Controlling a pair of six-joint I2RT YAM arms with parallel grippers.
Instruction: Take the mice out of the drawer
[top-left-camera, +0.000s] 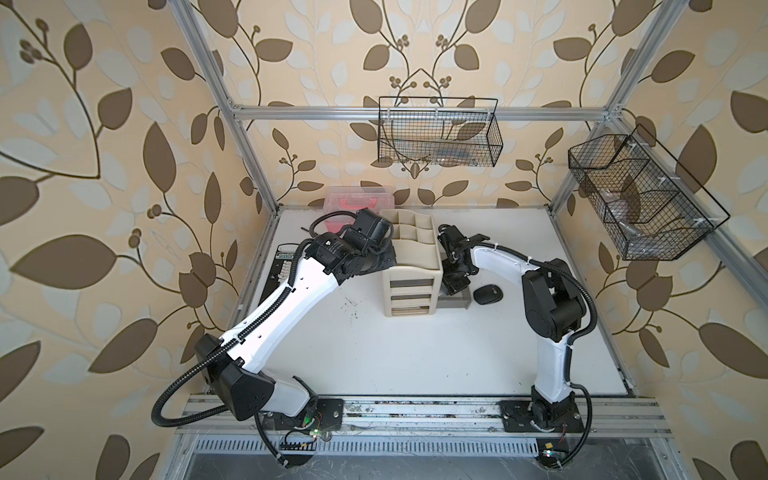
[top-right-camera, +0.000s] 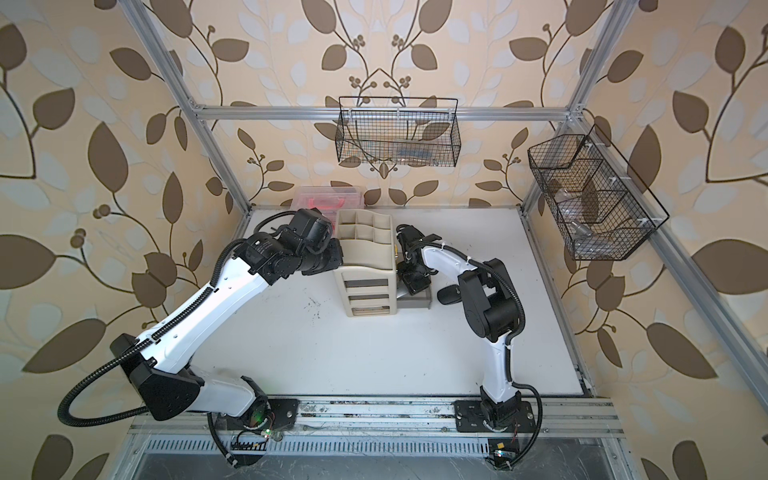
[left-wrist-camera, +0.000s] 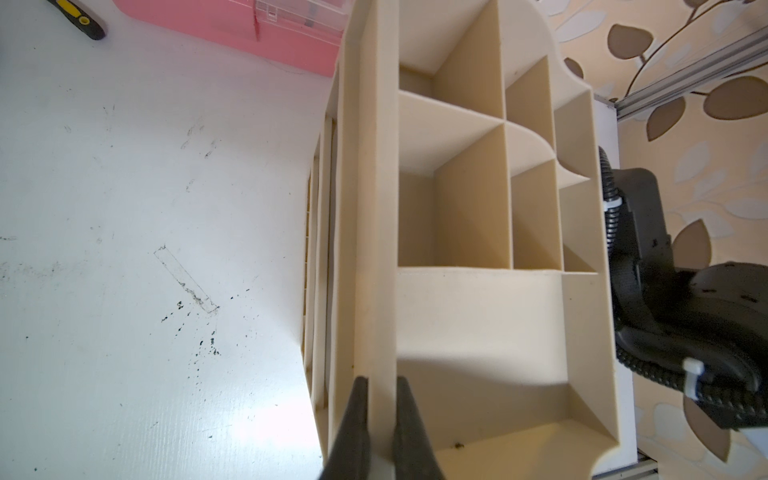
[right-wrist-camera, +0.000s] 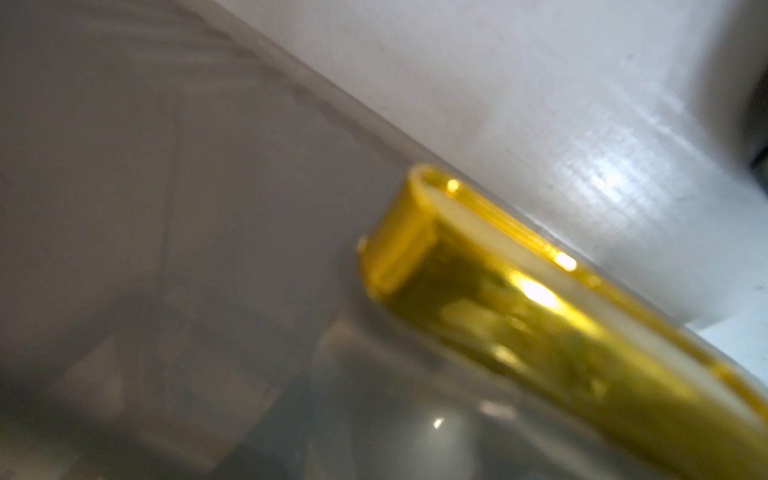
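Observation:
The cream organizer (top-left-camera: 412, 256) stands mid-table, with a grey drawer (top-left-camera: 454, 301) pulled out on its right side. A black mouse (top-left-camera: 488, 294) lies on the table right of the drawer. My left gripper is shut on the organizer's top side wall, one finger on each side. My right gripper (top-left-camera: 454, 284) reaches down into the drawer; its fingers are hidden in every view, so its opening cannot be told. In the right wrist view, a shiny gold object (right-wrist-camera: 512, 296) with a pale middle lies close to the camera, over the grey drawer (right-wrist-camera: 240, 184), blurred.
A pink-and-clear box (top-left-camera: 356, 198) sits behind the organizer. A dark keyboard (top-left-camera: 277, 276) lies at the left, partly behind the left arm. Wire baskets (top-left-camera: 438, 132) hang above the table. The front and right rear of the table are clear.

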